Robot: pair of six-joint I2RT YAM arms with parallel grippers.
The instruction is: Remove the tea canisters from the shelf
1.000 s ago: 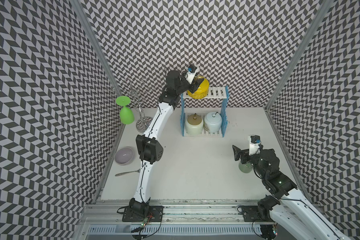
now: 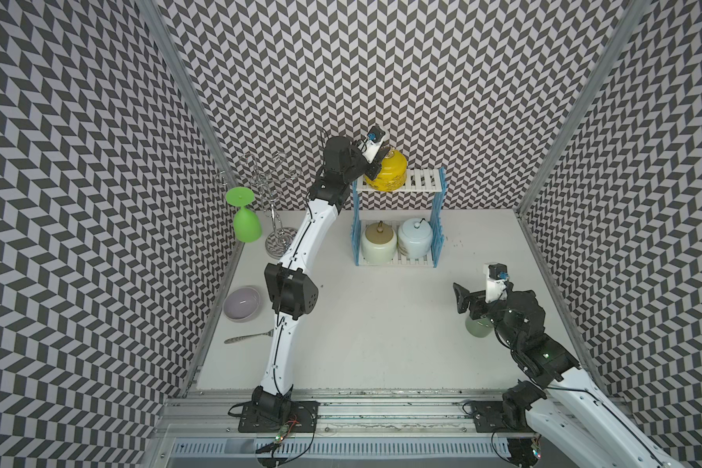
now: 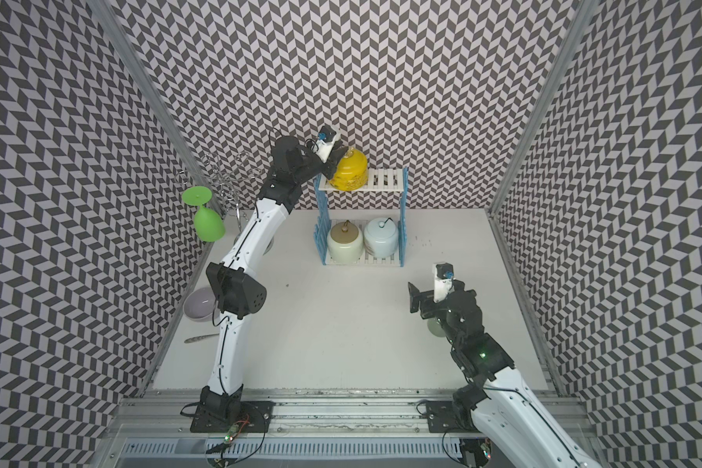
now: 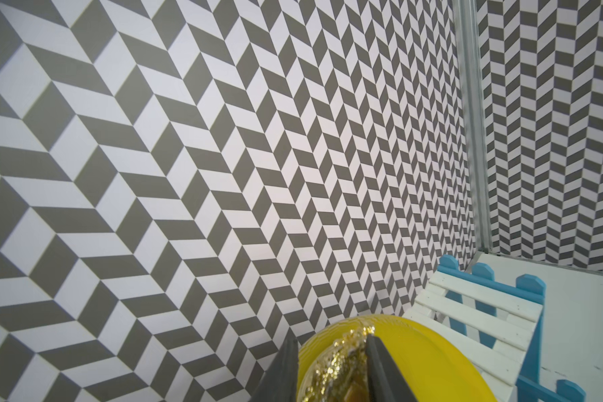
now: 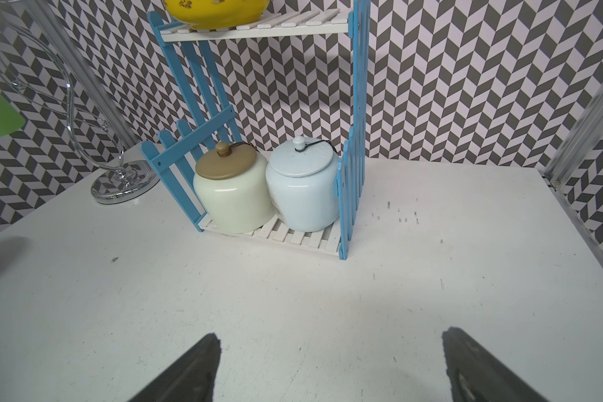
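Note:
A yellow canister (image 2: 390, 177) with a glittery gold top sits on the upper tier of the blue-and-white shelf (image 5: 355, 80). My left gripper is at that gold top, its fingers either side of it; whether they grip is unclear. On the lower tier stand a cream canister with brown lid (image 5: 234, 201) and a pale blue canister (image 5: 301, 197), side by side. My right gripper is open at the front right of the table, facing the shelf, nothing visible between its fingers.
At the left are a green vase-like object (image 2: 246, 224), a chrome stand (image 2: 280, 243), a lilac bowl (image 2: 241, 302) and a utensil (image 2: 241, 337). A greenish object (image 2: 479, 327) is partly hidden under the right gripper. The table's centre and back right are clear.
My left wrist has shifted very slightly at the yellow canister's top. The right arm and the lower canisters have not moved.

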